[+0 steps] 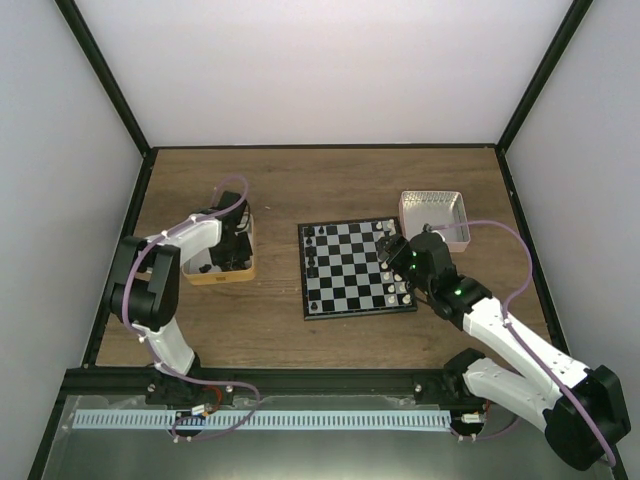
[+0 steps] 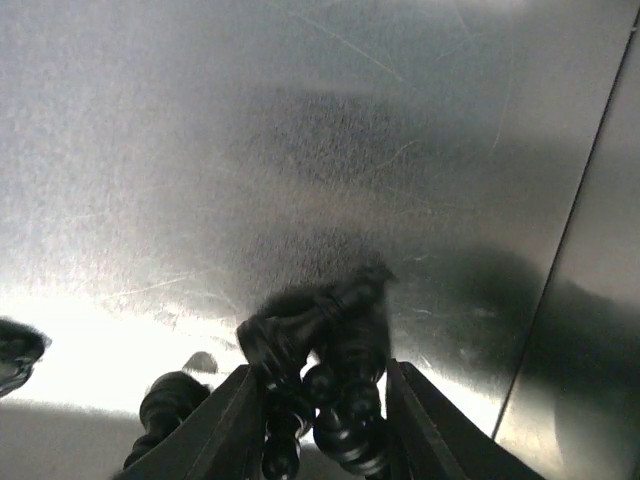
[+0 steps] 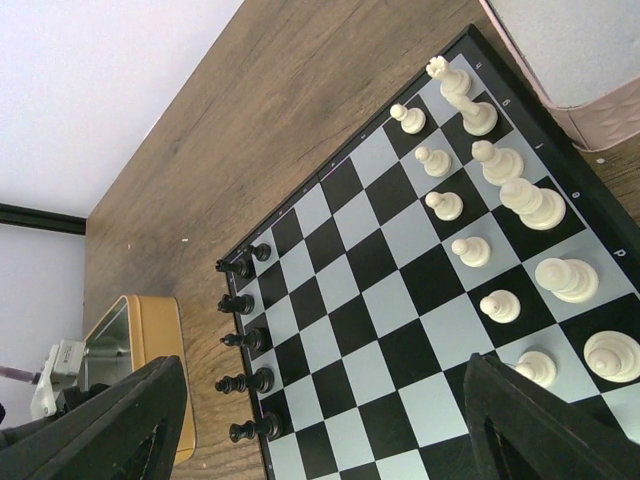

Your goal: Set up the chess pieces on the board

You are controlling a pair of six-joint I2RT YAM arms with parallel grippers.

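My left gripper is down inside the tan box, part open, with black pieces between and around its fingertips; whether it holds one is unclear. Another black piece lies beside it. My right gripper hangs open over the board. The board has white pieces along its right side and black pieces along its left side.
A pink-rimmed tray stands behind the board at the right. Wooden table is otherwise clear at the back and in front of the board.
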